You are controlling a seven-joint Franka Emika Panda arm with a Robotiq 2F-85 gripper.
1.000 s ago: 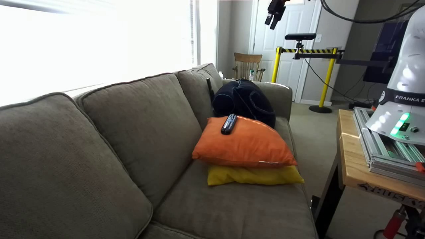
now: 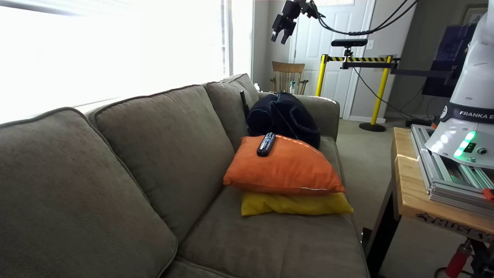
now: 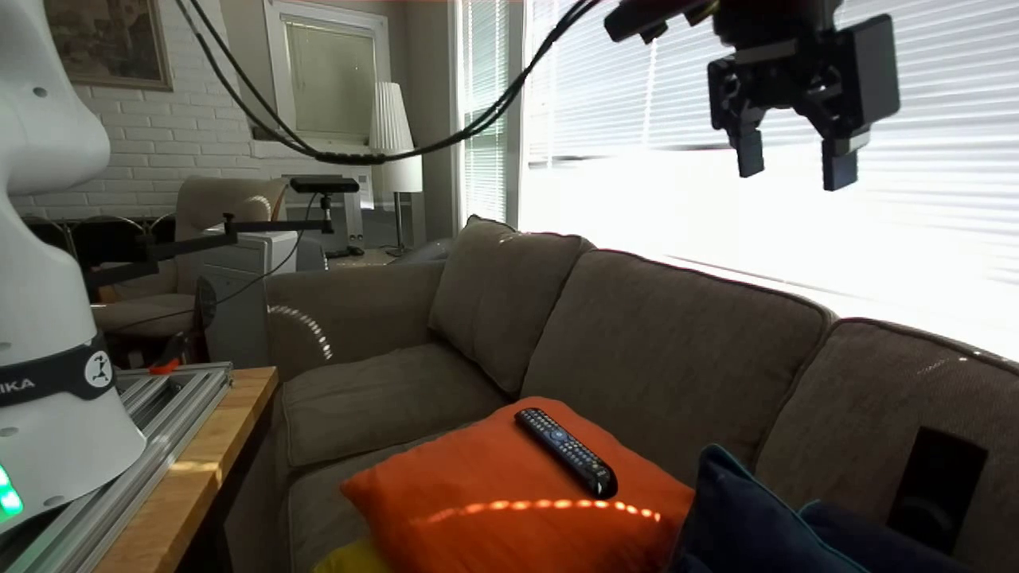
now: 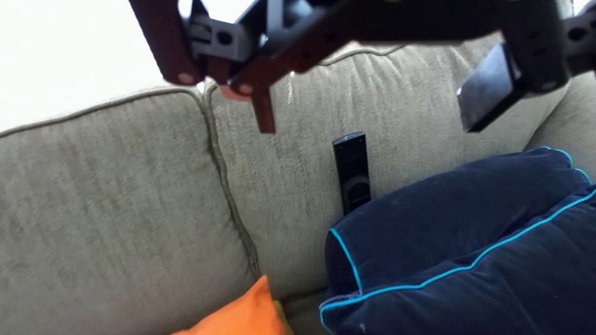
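My gripper [image 3: 794, 173] hangs open in the air high above the couch, nothing between its fingers. In the wrist view its fingertips [image 4: 487, 92] spread wide across the top. Below them, a black remote [image 4: 352, 167] stands upright against the couch's back cushion, its lower end hidden behind a dark blue pillow [image 4: 447, 229] with bright blue piping. A second remote [image 3: 566, 450], black with many buttons, lies face up on the orange pillow [image 2: 282, 171]. Under that pillow a yellow one [image 2: 296, 204] sticks out at the front.
The couch's near seat [image 2: 273, 245] is bare. A wooden workbench [image 2: 419, 199] carrying the arm's base stands along the couch's open side. Cables [image 3: 372, 156] droop from the arm. A bright window lies behind the backrest.
In exterior view 1 my gripper has moved left and slightly lower, toward the window side, and its fingers are still wide open. Pillows and remotes stay where they were.
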